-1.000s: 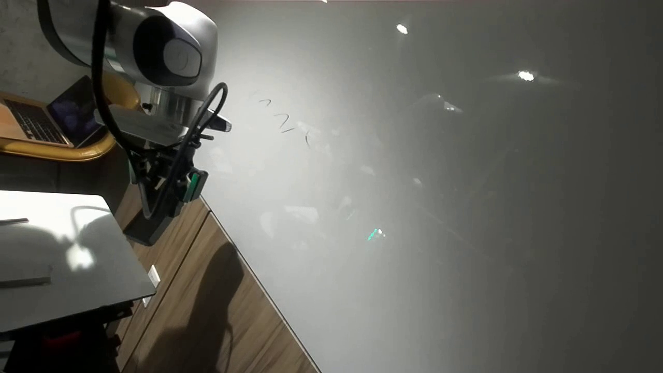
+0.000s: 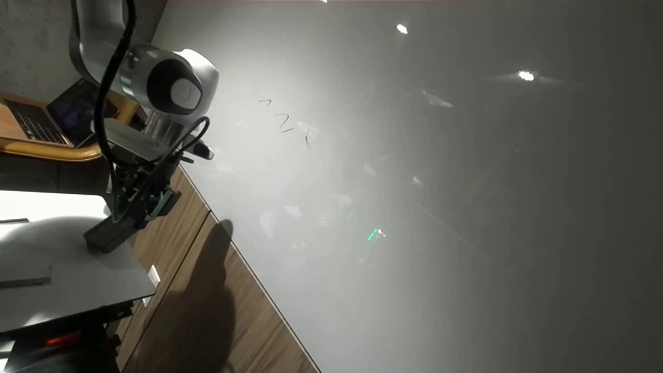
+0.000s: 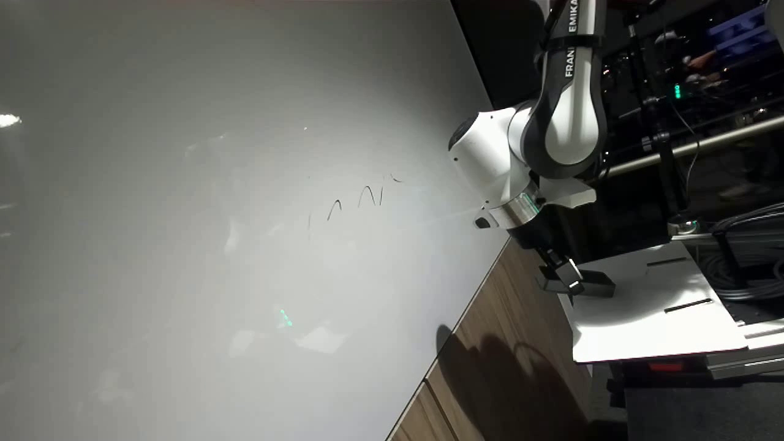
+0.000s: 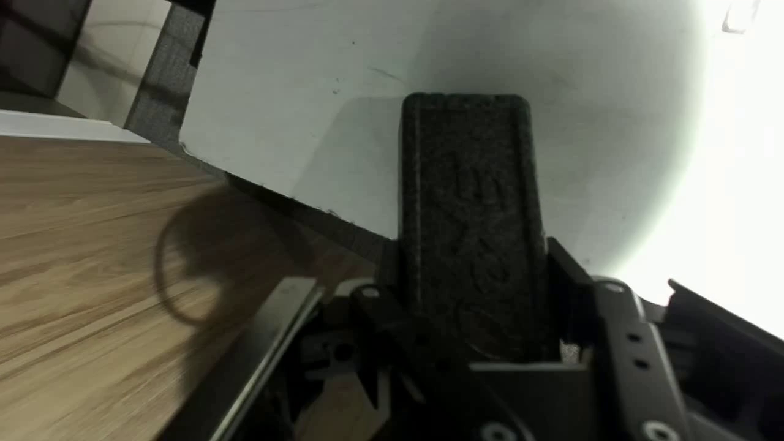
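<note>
A dark rectangular block with faint markings on its face, like a board eraser (image 4: 470,184), is clasped by my gripper, its far end sticking out past the fingers. In the first exterior view the eraser (image 2: 106,237) is over the right part of the white table; whether it touches the surface I cannot tell. The second exterior view shows the eraser (image 3: 596,284) at the table's far-left corner. A big whiteboard (image 2: 435,186) carries a few thin black strokes (image 2: 284,119), well away from the gripper.
Two dark thin bars, one a dark strip (image 3: 688,305), lie on the white table. Wood panelling (image 2: 186,261) runs between table and whiteboard. A laptop (image 2: 43,118) sits on a yellow-edged surface behind. A looped cable hangs along the arm.
The arm has moved left and down in the first exterior view, carrying the eraser from beside the table's edge to over the table. The strokes on the whiteboard look the same.
</note>
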